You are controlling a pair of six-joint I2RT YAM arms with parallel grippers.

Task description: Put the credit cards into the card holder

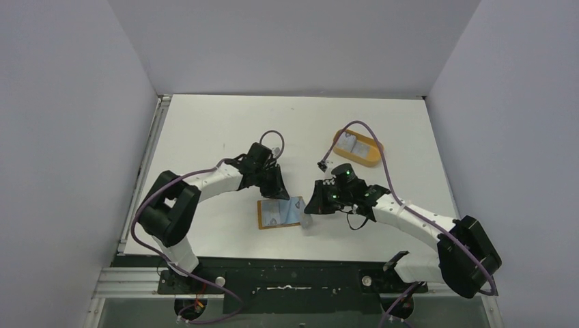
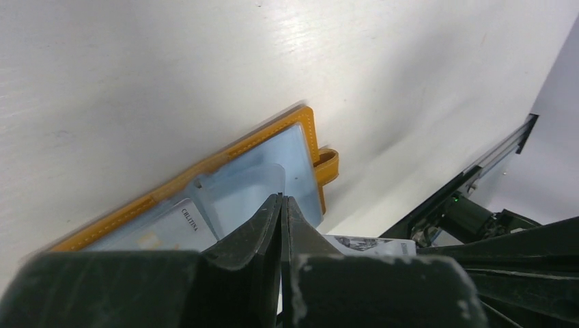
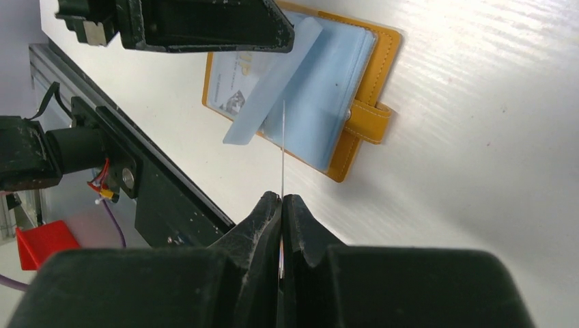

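The orange card holder (image 3: 369, 121) lies open on the table, with pale blue sleeves (image 2: 246, 195) and a printed card visible under them. My left gripper (image 1: 280, 195) is shut above it, the edge of a sleeve between its fingers. My right gripper (image 1: 311, 208) is just right of the holder, shut on a thin card, seen edge-on in its own wrist view; part of a printed card (image 2: 369, 246) shows behind my left fingers in the left wrist view.
An orange tray (image 1: 372, 154) with cards stands at the back right. The table (image 1: 215, 123) is clear at the back left. The front edge and dark frame lie close below the holder.
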